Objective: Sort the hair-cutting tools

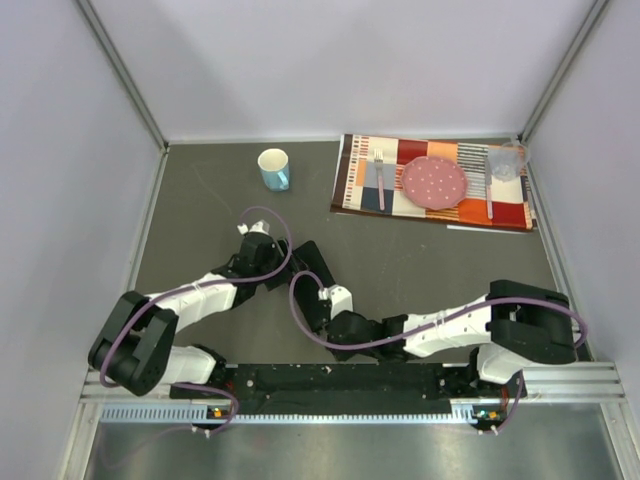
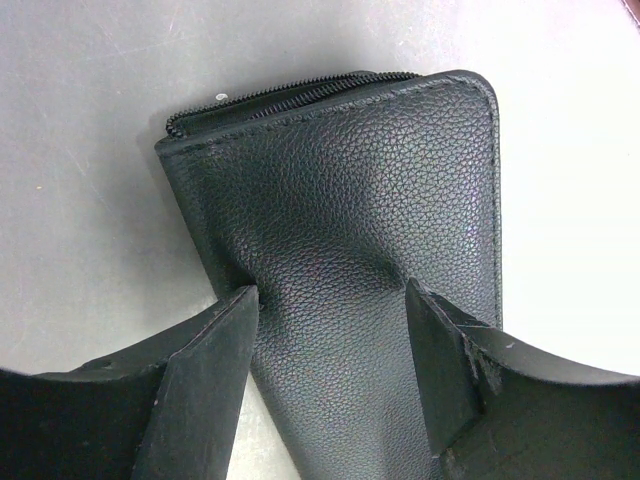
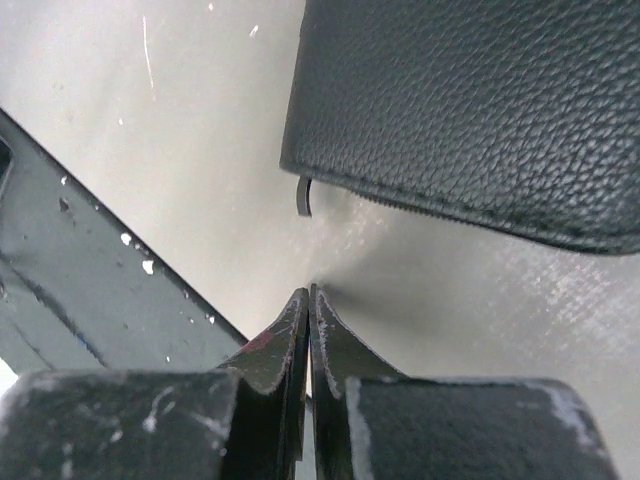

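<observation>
A black leather zip case point(image 1: 316, 262) lies aslant near the front middle of the table, partly covered by both arms. In the left wrist view, the case point(image 2: 350, 190) fills the middle, its zipped end slightly parted and no tools showing inside. My left gripper point(image 1: 290, 262) is at the case's left side, fingers point(image 2: 238, 318) apart over the leather; whether they touch it is hard to tell. My right gripper is shut with nothing between its tips, just off the case's other zipped edge, where a small dark pull tab point(image 3: 304, 196) sticks out.
A blue mug point(image 1: 274, 170) stands at the back left. At the back right, a striped placemat point(image 1: 400, 155) carries a pink plate point(image 1: 434, 182), fork point(image 1: 379, 180), knife point(image 1: 488, 190) and clear glass point(image 1: 507, 160). The table's centre right is free.
</observation>
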